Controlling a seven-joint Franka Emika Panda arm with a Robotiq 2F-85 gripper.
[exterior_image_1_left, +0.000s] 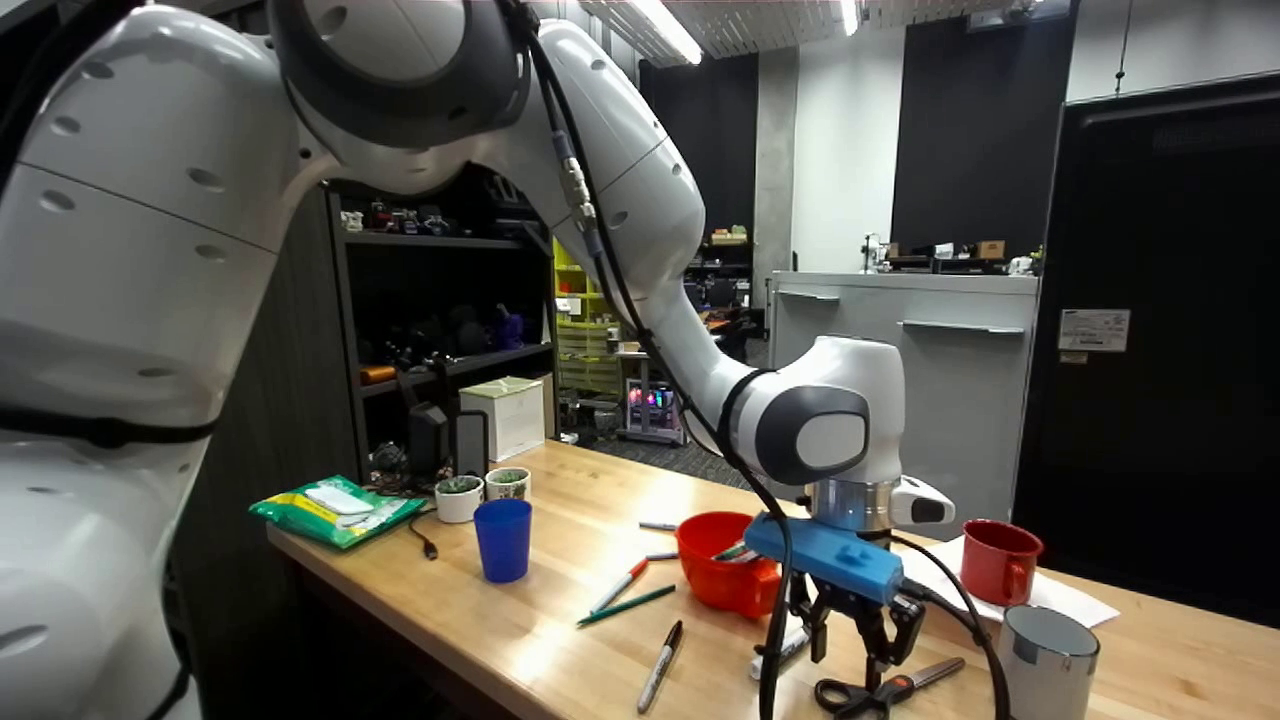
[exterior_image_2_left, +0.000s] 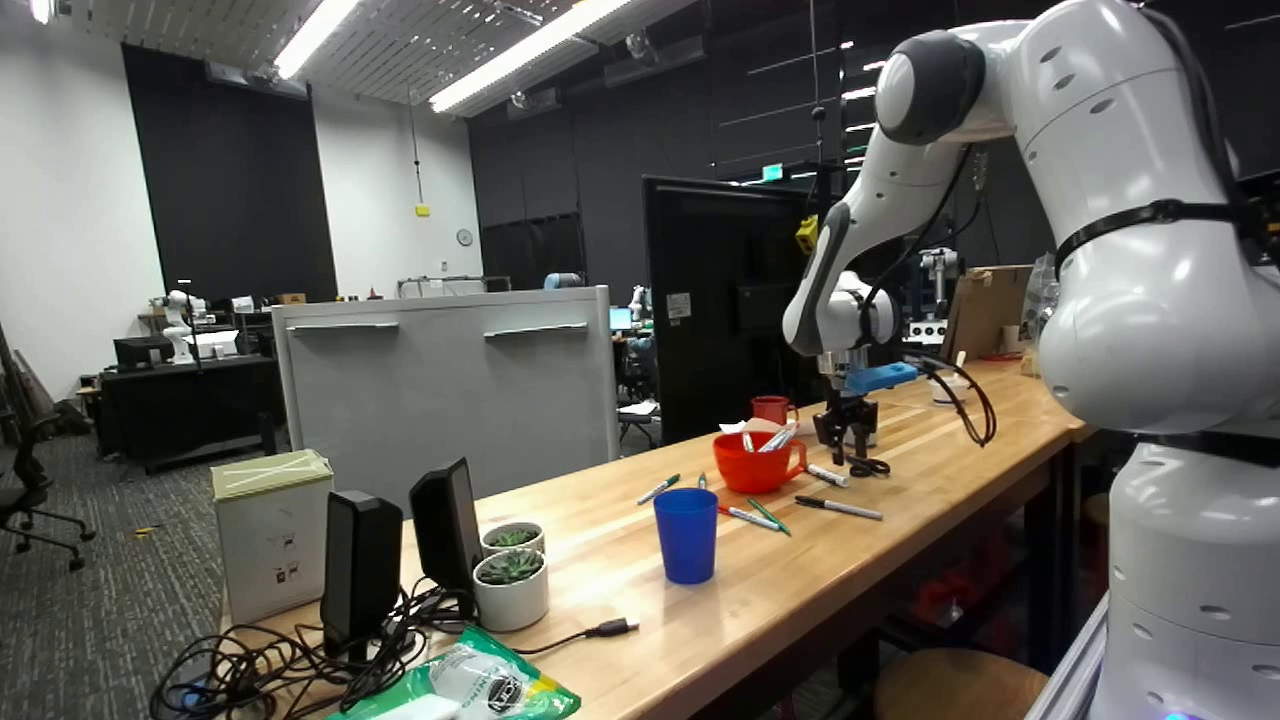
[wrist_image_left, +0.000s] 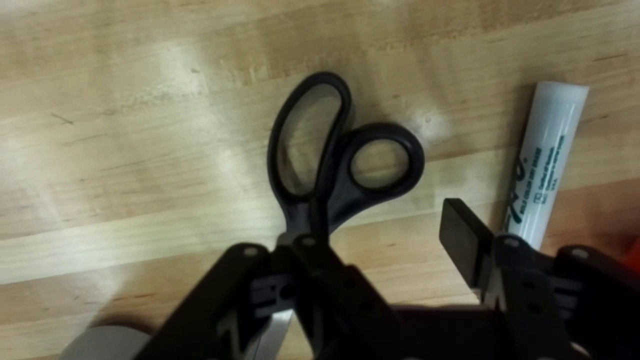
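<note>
Black-handled scissors lie flat on the wooden table beneath my gripper. Its fingers stand apart, and no object shows held between the fingers. In the wrist view the left finger overlaps the scissors near the handle joint; whether it touches them I cannot tell. The right finger is nearer a white marker, which lies on the table and is partly covered by that finger. From exterior view 1, the gripper hangs low over the scissors, right of an orange-red bowl with markers in it.
A grey metallic cup and a red mug stand to the right, close to the arm. Several pens, including a black marker, lie left of the gripper. Beyond them stands a blue cup. The table's front left is fairly clear.
</note>
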